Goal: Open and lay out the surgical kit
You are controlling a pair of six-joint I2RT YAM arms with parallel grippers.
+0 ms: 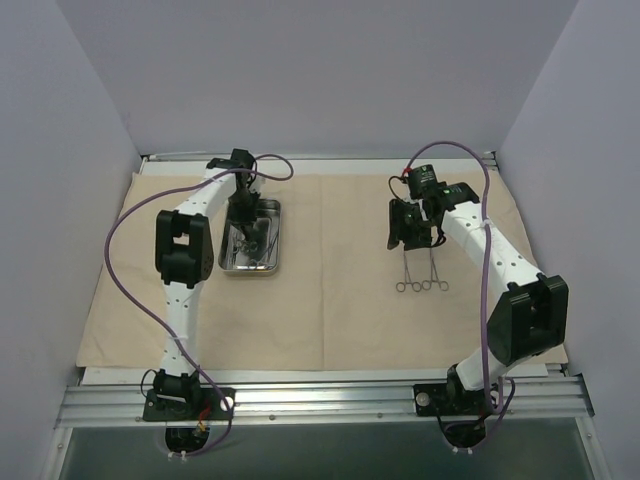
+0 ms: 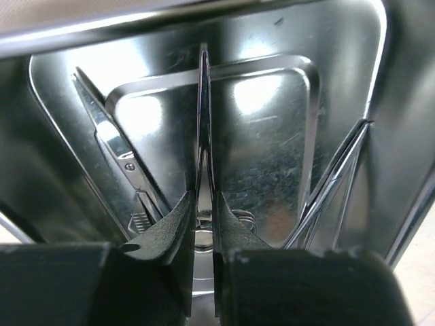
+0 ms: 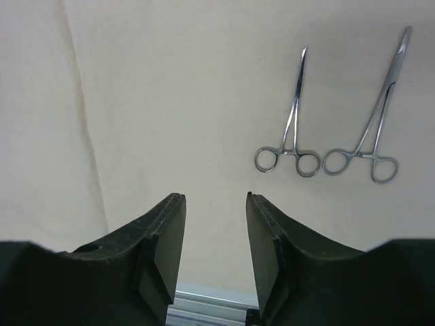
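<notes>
My left gripper is down in the steel tray [image 1: 250, 272], its fingers close together with a narrow gap. A slim ring-handled clamp [image 2: 204, 122] lies lengthwise in line with that gap; whether the fingers touch it cannot be told. Scissors [image 2: 126, 159] lie on its left, and thin forceps [image 2: 333, 183] lean by the tray's right wall. Over the right half of the cloth, my right gripper hangs open and empty. Beyond it a smaller clamp [image 3: 295, 115] and a larger clamp [image 3: 384, 102] lie side by side, rings towards the front.
The beige cloth [image 1: 280, 320] covers the table, bare in the middle and along the front. Purple cables [image 1: 112, 240] loop beside both arms. Grey walls stand at left, right and back.
</notes>
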